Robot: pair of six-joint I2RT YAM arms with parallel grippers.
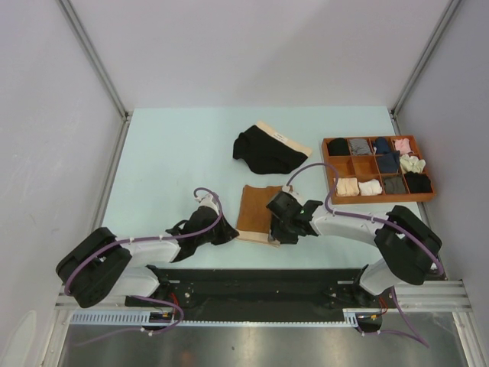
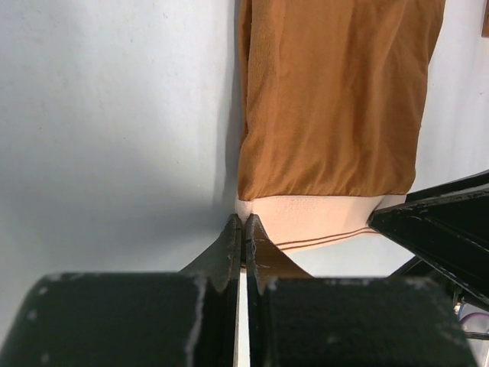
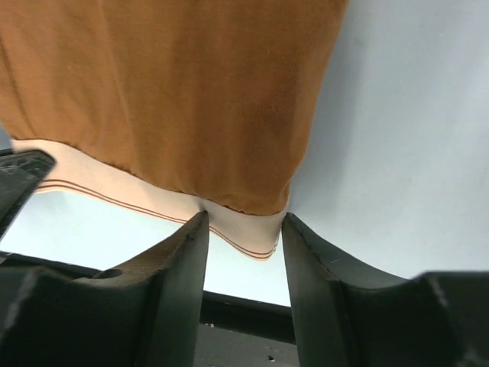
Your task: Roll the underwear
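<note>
Brown underwear [image 1: 254, 206] lies folded flat on the white table, its pale waistband toward me. My left gripper is shut at the waistband's left corner, fingertips at the fabric's edge; whether cloth is between them is hard to tell. My right gripper is part open over the waistband's right end [image 3: 248, 229], its fingertips either side of the band corner. The right wrist view is slightly blurred.
A black garment [image 1: 267, 149] with a pale band lies behind. A wooden divided box [image 1: 351, 197] of folded clothes stands at the right rear. The table is clear to the left.
</note>
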